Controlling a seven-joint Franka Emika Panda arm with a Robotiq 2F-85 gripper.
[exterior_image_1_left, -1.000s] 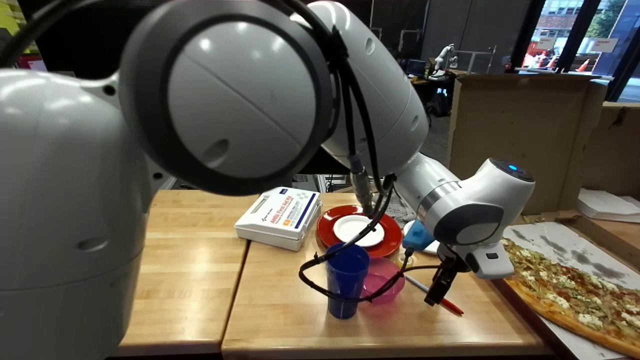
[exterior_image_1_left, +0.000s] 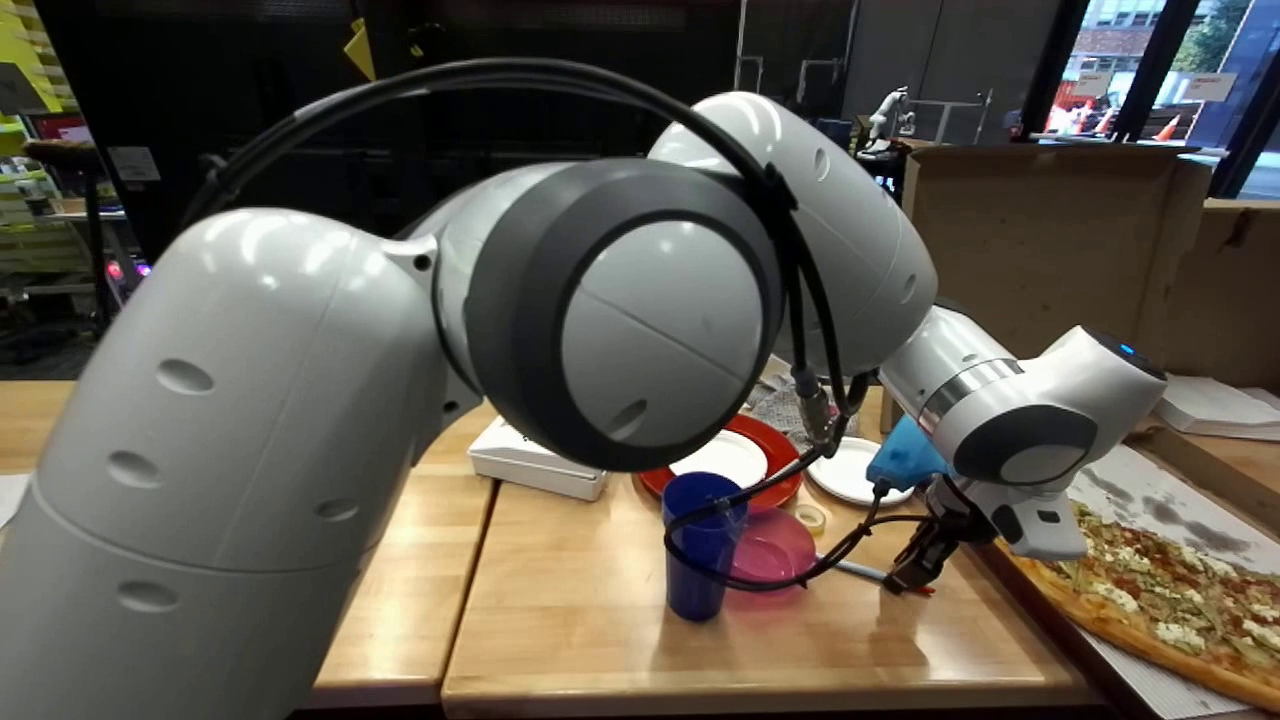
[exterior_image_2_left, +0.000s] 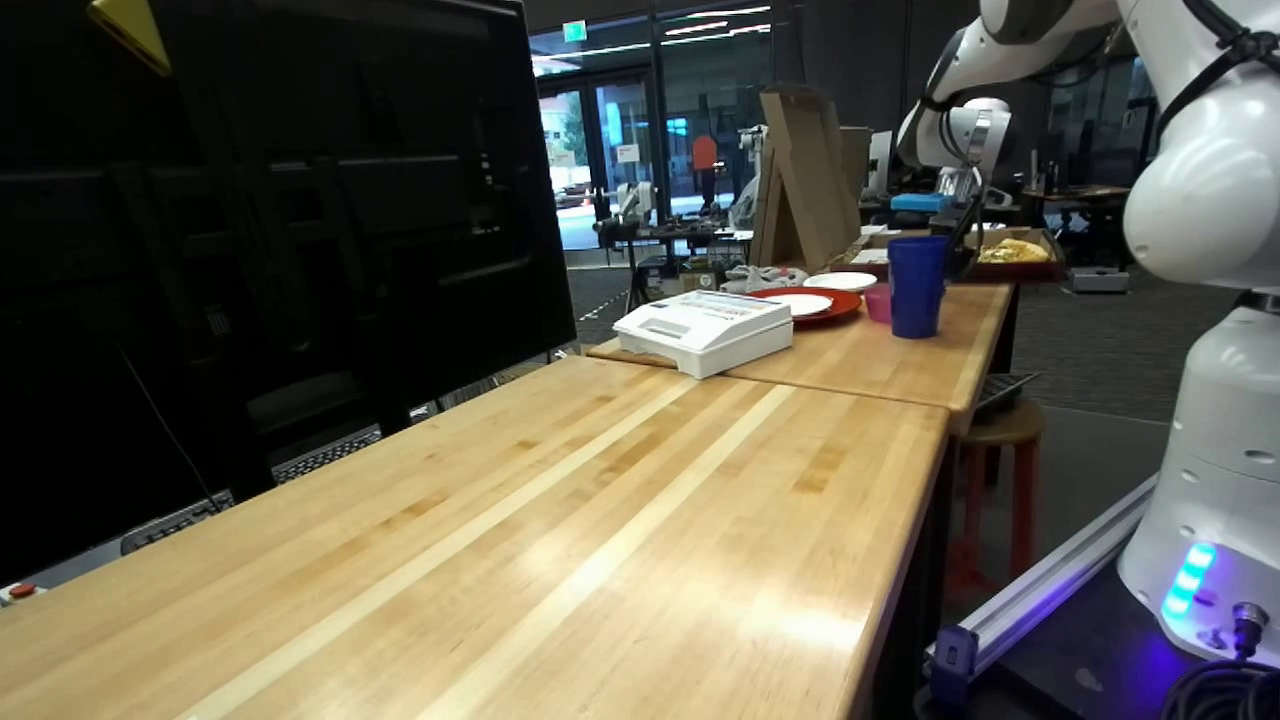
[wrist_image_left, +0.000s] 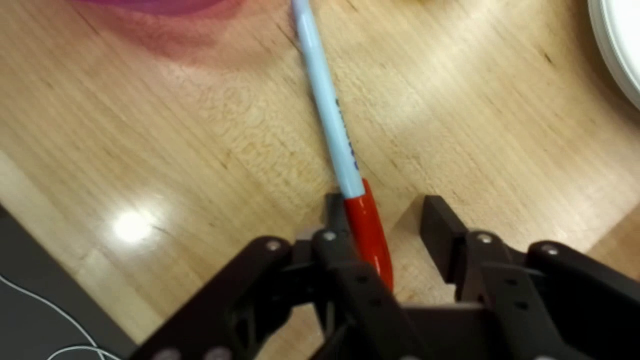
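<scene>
A pale blue marker with a red cap lies on the wooden table. In the wrist view its light barrel (wrist_image_left: 327, 102) runs up past the top edge, and the red cap (wrist_image_left: 369, 234) sits between the fingers of my gripper. The fingers stand apart: the left finger is right beside the cap, while a clear gap separates the cap from the right finger (wrist_image_left: 442, 237). Whether the left finger touches the cap, I cannot tell. In exterior view 1 the gripper (exterior_image_1_left: 908, 582) is down close to the tabletop, partly covering the marker.
Left of the marker stand a pink bowl (exterior_image_1_left: 768, 554) and a tall blue cup (exterior_image_1_left: 696, 576), a cable looping across them. Behind are a red plate (exterior_image_1_left: 783, 450) and a white plate (exterior_image_1_left: 840, 470). An open pizza box lies right. The near table (exterior_image_2_left: 516, 540) is bare.
My arm has moved right and lower, bringing the gripper to the marker's red end. That end now lies turned slightly farther from the table's front edge. The blue cup has shifted slightly.
</scene>
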